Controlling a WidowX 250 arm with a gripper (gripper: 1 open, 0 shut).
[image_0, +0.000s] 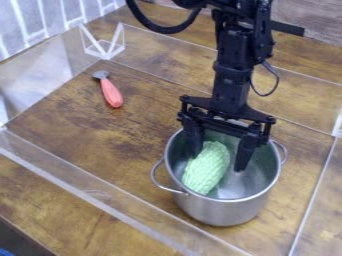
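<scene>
A steel pot (225, 205) with side handles stands at the lower right of the camera view. Inside it lies a pale green, elongated, bumpy vegetable (203, 170), leaning along the left part. The black gripper (221, 142) is down at the pot's mouth, open, its fingers on either side of the upper part of the vegetable; whether they touch it is unclear.
A pink-handled utensil (110, 92) lies on the wooden table (80, 150) at the upper left. Clear plastic panels border the work area. The left and middle of the table are mostly bare.
</scene>
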